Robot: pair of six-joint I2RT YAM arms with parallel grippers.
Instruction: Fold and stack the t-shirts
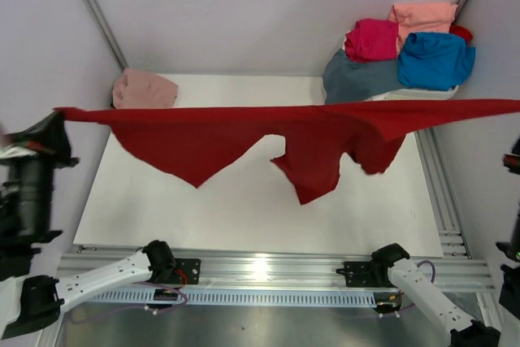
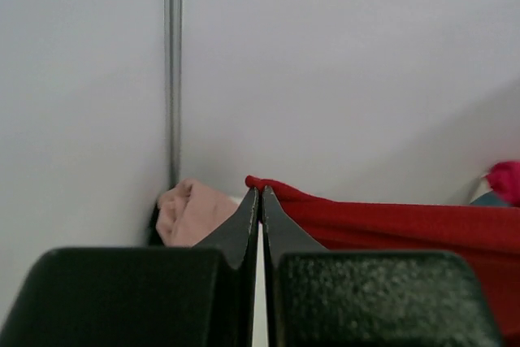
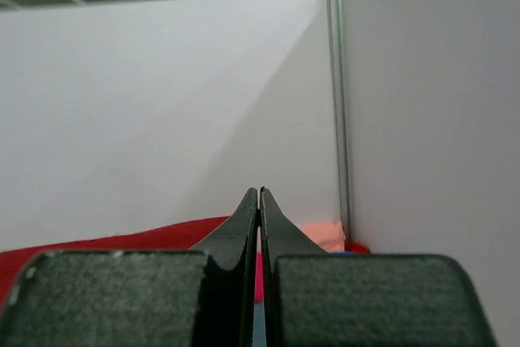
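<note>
A dark red t-shirt (image 1: 309, 160) hangs stretched across the top view, its upper edge nearly straight and lower parts dangling over the white table (image 1: 203, 217). My left gripper, at the left edge of the top view, is shut on a corner of the red cloth, which pokes above its fingertips. My right gripper is shut at the far right, mostly out of the top view; the red cloth runs to it and behind its fingers, the held edge hidden.
A pink folded cloth (image 1: 142, 89) lies at the back left. A white basket (image 1: 414, 94) at the back right holds pink, magenta (image 1: 370, 40), blue (image 1: 435, 62), grey and red cloths. Walls stand close on both sides.
</note>
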